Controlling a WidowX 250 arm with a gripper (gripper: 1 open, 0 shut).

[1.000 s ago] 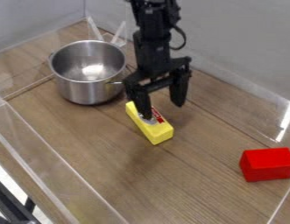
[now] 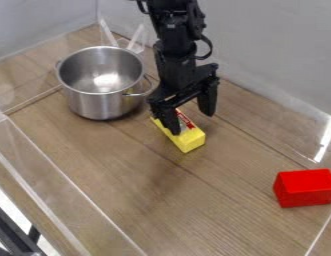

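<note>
My black gripper (image 2: pixel 183 101) is low over a yellow block (image 2: pixel 183 137) on the wooden floor, its fingers straddling the block's far end, where some red and white shows. The fingertips are dark and overlap the block, so whether they grip it is unclear.
A steel pot (image 2: pixel 101 80) stands left of the gripper, close to it. A red block (image 2: pixel 304 188) lies at the right front. Bare wood (image 2: pixel 154 200) fills the foreground. White walls bound the back.
The gripper has moved slightly to the right and its fingers are still close to the yellow block. The block sits slightly higher in the view than a second ago.
</note>
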